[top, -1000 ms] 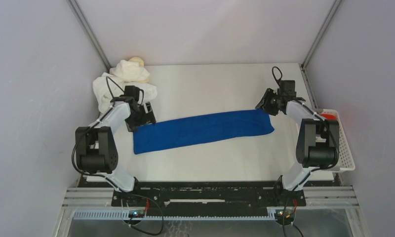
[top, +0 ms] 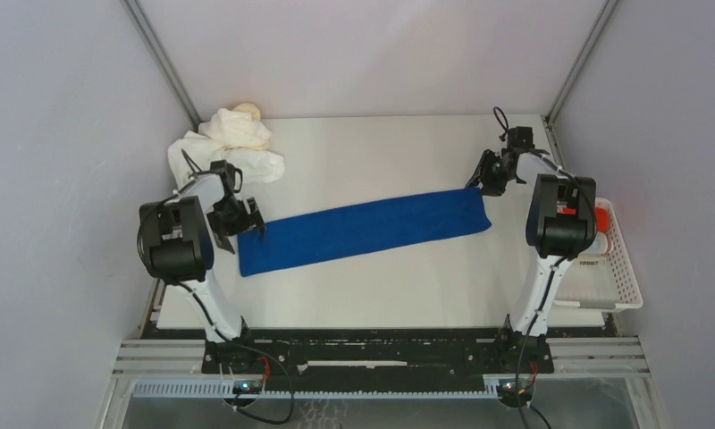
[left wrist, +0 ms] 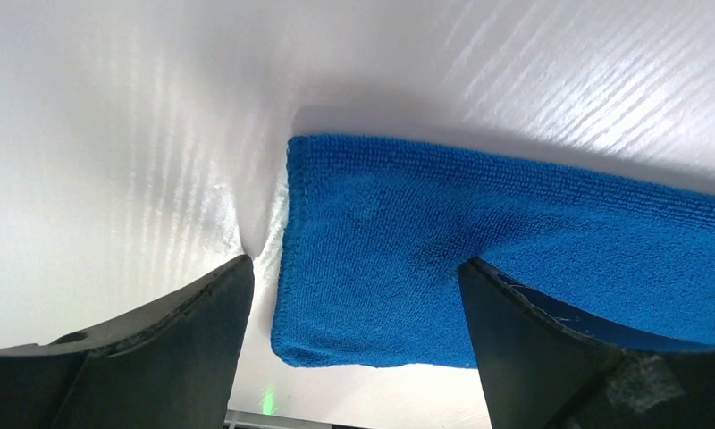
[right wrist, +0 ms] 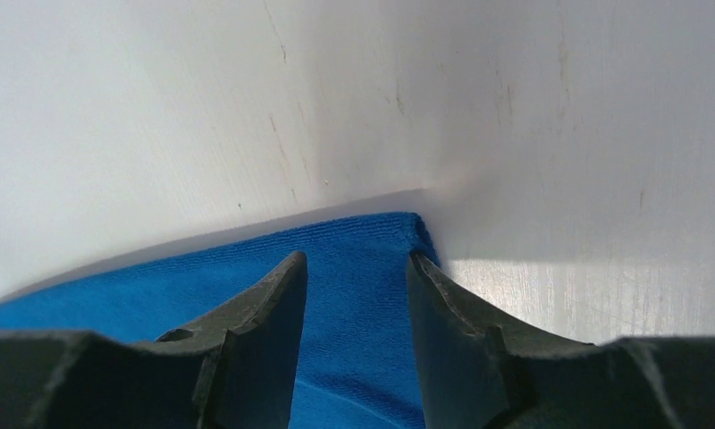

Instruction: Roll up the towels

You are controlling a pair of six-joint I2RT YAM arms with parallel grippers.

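Note:
A blue towel (top: 363,231) lies as a long flat strip across the table, its right end slightly higher in the top view. Over its far left corner stands my left gripper (top: 239,229), open. In the left wrist view that towel end (left wrist: 381,259) shows between the spread fingers. My right gripper (top: 481,181) is at the far right corner, its fingers part open. The right wrist view has the towel's corner (right wrist: 363,259) between the fingertips; whether they touch the cloth is hard to tell.
Crumpled cream towels (top: 224,147) lie at the back left, behind my left arm. A white basket (top: 626,268) with red and white items stands at the right, beside my right arm. Table behind and in front of the blue towel is bare.
Both grippers have moved a little; the right one went toward the back. Compared with about a second ago, the blue towel has shifted slightly left and toward the back.

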